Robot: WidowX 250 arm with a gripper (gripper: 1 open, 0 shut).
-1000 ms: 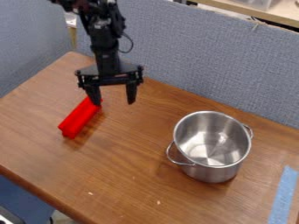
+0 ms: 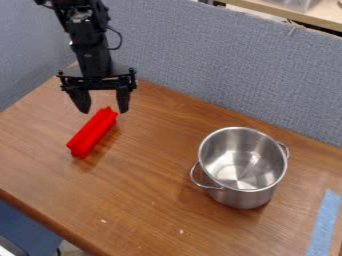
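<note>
My black gripper (image 2: 104,102) hangs at the upper left above the wooden table, open, with its two fingers apart and nothing between them. Just below it a red elongated block (image 2: 91,133) lies diagonally on the table; the fingers are over its upper end, not visibly touching it. A steel pot (image 2: 241,166) with wire handles stands on the right side of the table.
A grey padded wall (image 2: 227,70) runs behind the table (image 2: 160,215). A light blue strip (image 2: 322,220) lies at the right edge. The table's centre and front are clear. A shelf (image 2: 307,10) shows at the top right.
My gripper has moved left, toward the area over the red block, staying open. The block and the pot have not visibly moved.
</note>
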